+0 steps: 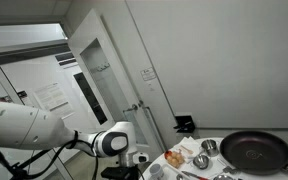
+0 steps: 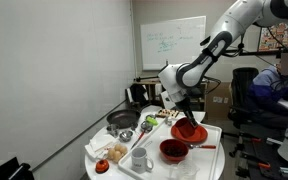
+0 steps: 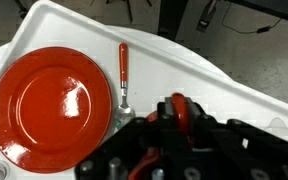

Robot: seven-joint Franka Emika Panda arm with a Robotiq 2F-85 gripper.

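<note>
My gripper is shut on a red object (image 3: 180, 108), seen as a narrow upright strip between its fingers in the wrist view. In exterior view 2 this red object hangs below the gripper (image 2: 190, 116) and looks like a cup or bowl; its full shape is partly hidden. Behind it, a red plate (image 3: 51, 110) lies flat on the white tray. Beside the plate rests a fork or spoon with a red handle (image 3: 124, 62). A red bowl (image 2: 173, 151) stands near the plate in exterior view 2.
On the tray sits a white mug, and left of the tray (image 2: 212, 170) sit a dark pan (image 2: 120, 119), small metal cups and food-like items (image 2: 116, 151). A clear container (image 2: 184, 172) stands at the near edge. An office chair and desk lie beyond the table.
</note>
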